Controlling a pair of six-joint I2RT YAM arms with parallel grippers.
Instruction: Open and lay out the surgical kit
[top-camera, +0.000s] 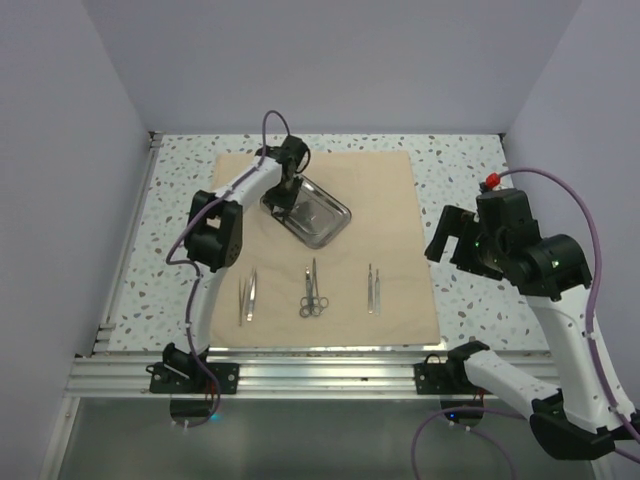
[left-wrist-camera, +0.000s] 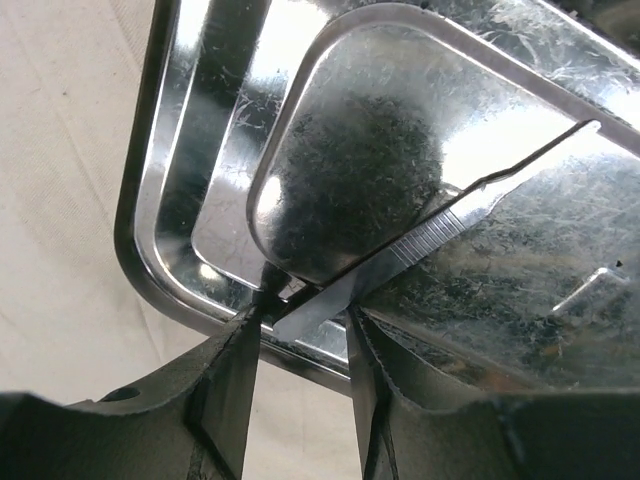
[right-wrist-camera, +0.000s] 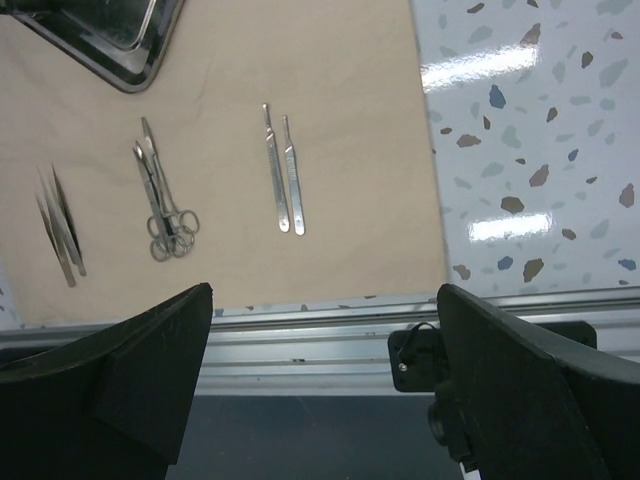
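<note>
A steel tray (top-camera: 322, 222) sits at the upper middle of the beige cloth (top-camera: 385, 200). In the left wrist view a flat steel instrument with a ridged grip (left-wrist-camera: 435, 232) lies diagonally in it. My left gripper is part open over the lower end of this instrument, one finger either side. Laid out on the cloth are tweezers (right-wrist-camera: 62, 225), scissor-handled instruments (right-wrist-camera: 163, 200) and two scalpel handles (right-wrist-camera: 283, 175). My right gripper (top-camera: 450, 235) stands open at the right, away from the tray, with nothing between its fingers.
The speckled table (top-camera: 470, 150) shows around the cloth, with a metal rail (top-camera: 330, 370) along the near edge. The cloth is clear to the right of the tray and above the scalpel handles.
</note>
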